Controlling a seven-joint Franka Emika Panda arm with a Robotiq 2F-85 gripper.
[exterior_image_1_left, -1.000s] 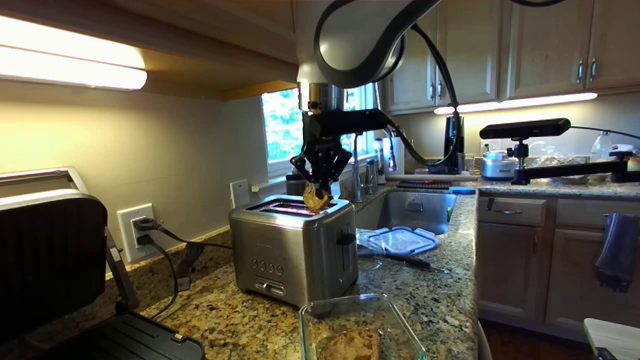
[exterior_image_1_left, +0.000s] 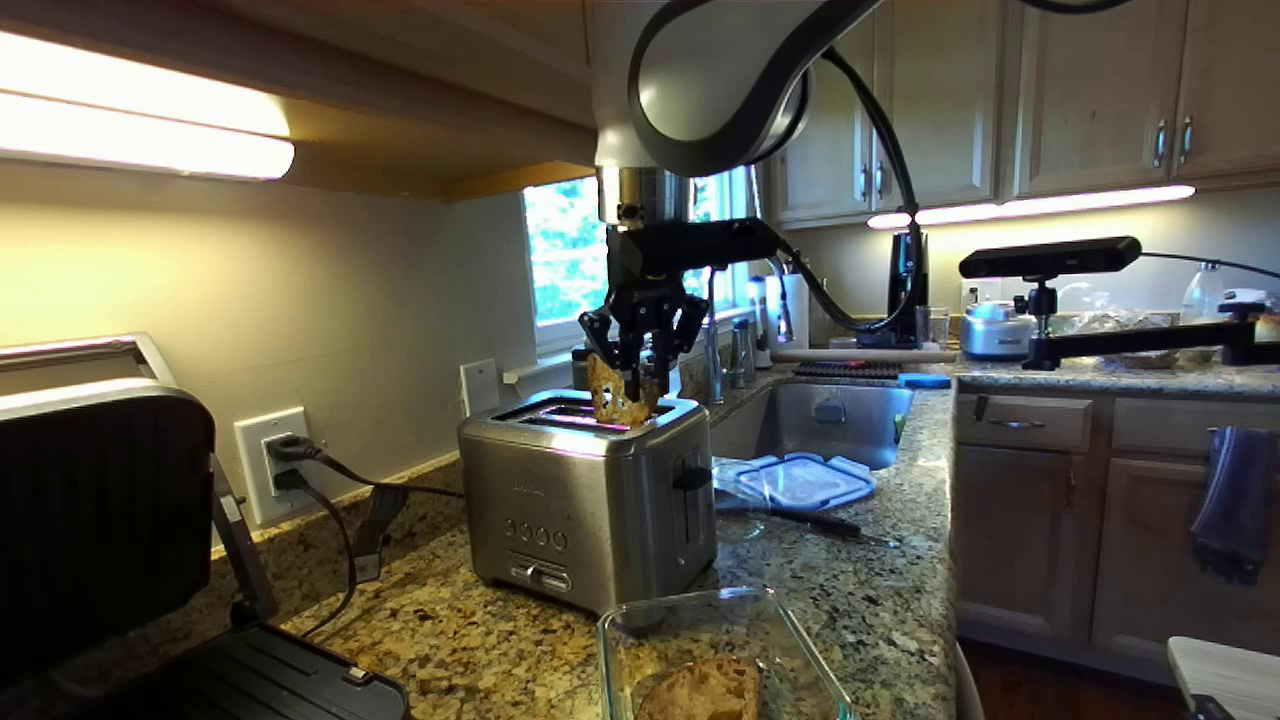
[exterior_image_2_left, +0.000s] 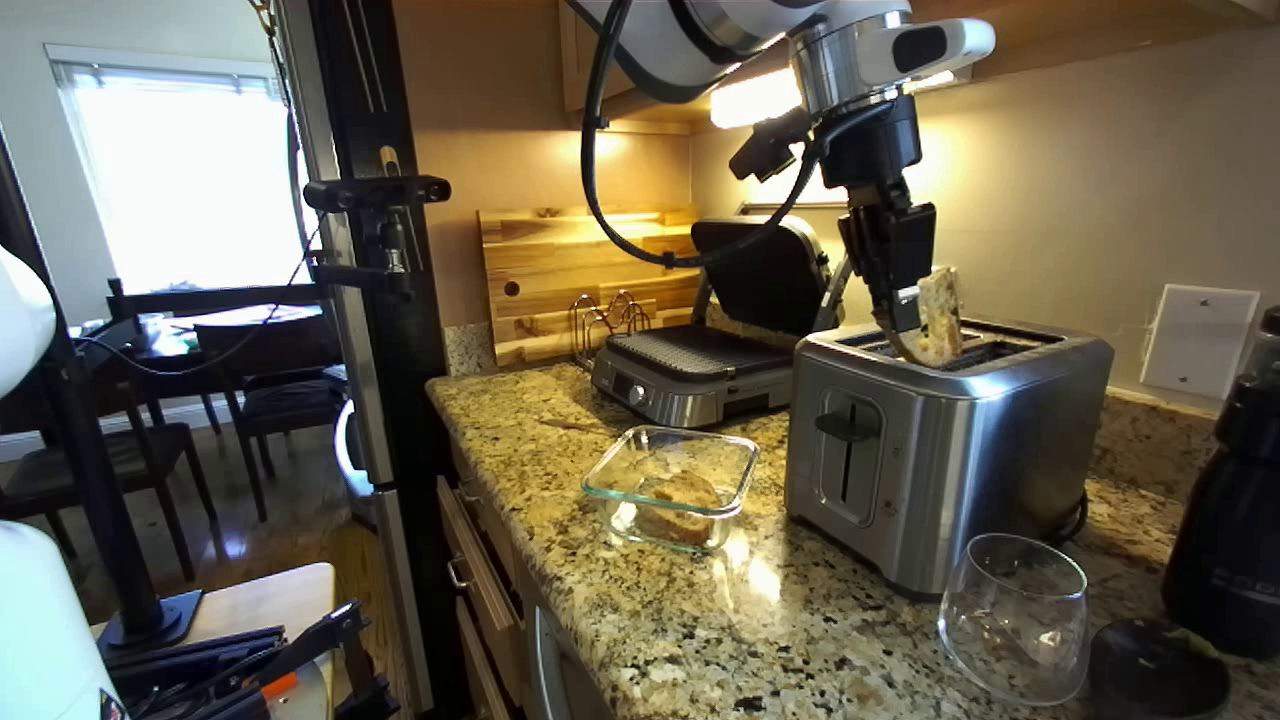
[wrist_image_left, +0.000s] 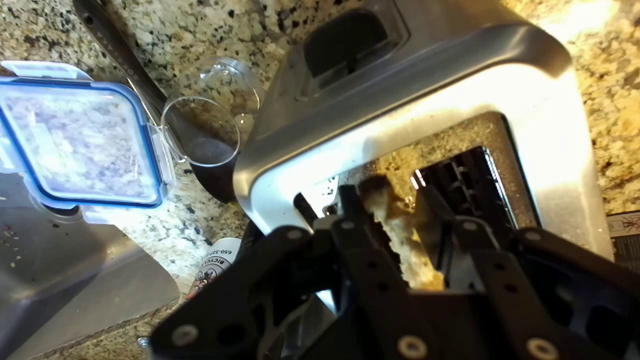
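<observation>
A browned bread slice (exterior_image_1_left: 609, 398) stands partly down in a slot at the lever end of the steel toaster (exterior_image_1_left: 564, 492), its upper part sticking out. My gripper (exterior_image_1_left: 648, 386) is over that slot, its fingers spread apart around the slice. In the wrist view the bread (wrist_image_left: 403, 234) shows between the two dark fingers, and the slot beside it looks empty. From the other side, the slice (exterior_image_2_left: 941, 322) rises tilted out of the toaster (exterior_image_2_left: 948, 444) next to the fingertips. The slice's lower edge is hidden in the slot.
A glass container (exterior_image_2_left: 669, 486) with another bread piece (exterior_image_2_left: 679, 504) sits in front of the toaster. An open grill press (exterior_image_2_left: 708, 360) stands behind it. A clear drinking glass (exterior_image_2_left: 1014, 618) and a blue-rimmed lid (wrist_image_left: 78, 141) lie near the toaster's lever side, by the sink (exterior_image_1_left: 828, 414).
My fingers have moved apart; a second ago they were closer together at the bread. The slice now stands more upright and shows taller above the slot. The arm has hardly moved.
</observation>
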